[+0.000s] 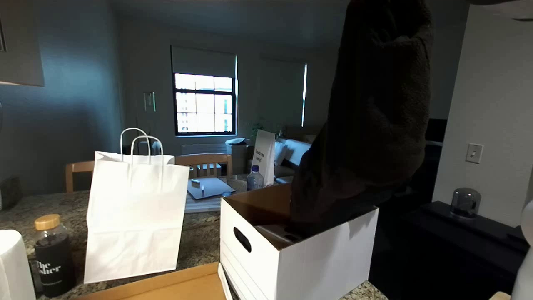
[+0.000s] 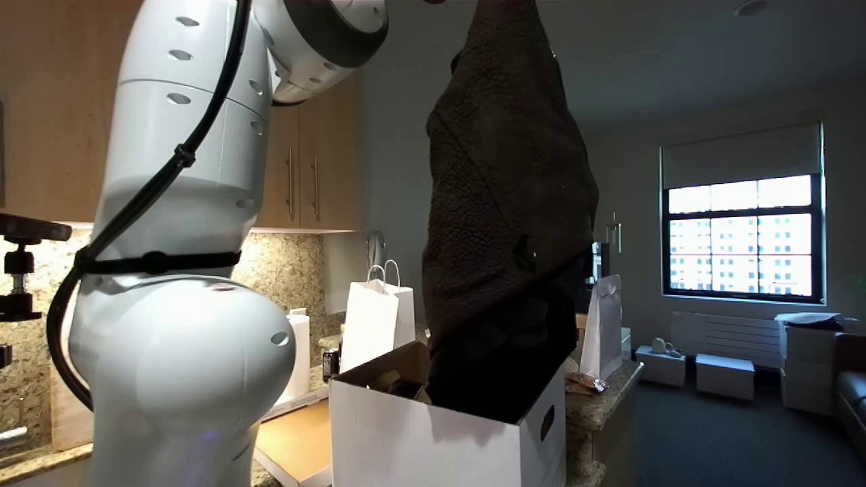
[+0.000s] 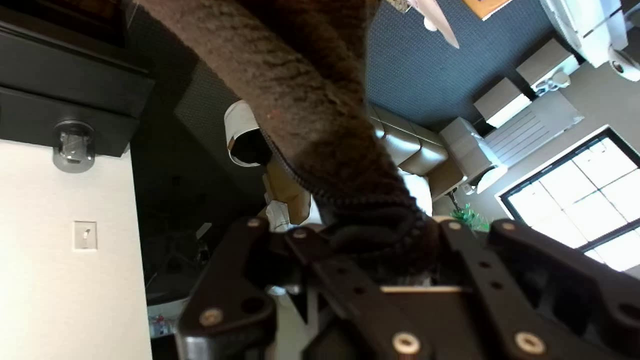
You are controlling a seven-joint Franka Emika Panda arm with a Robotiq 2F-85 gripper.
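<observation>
A dark brown fleecy garment [image 1: 379, 110] hangs from above, its lower end inside the white box [image 1: 325, 265]. In the wrist view my gripper is shut on the garment's zippered edge, and the brown cloth [image 3: 288, 90] stretches away from the fingers. From the other side, the garment [image 2: 503, 178] hangs long over the open box [image 2: 422, 446], with its dark lower part reaching below the rim. My gripper is above the top edge of both exterior views. The cloth's lowest end is hidden by the box walls.
A white paper bag [image 1: 135, 220] stands left of the box, beside a bottle with a wooden cap [image 1: 52, 255]. The cardboard lid [image 1: 170, 285] lies in front of the bag. A small plastic bottle [image 1: 255, 178] and another white bag [image 1: 265, 155] stand behind the box.
</observation>
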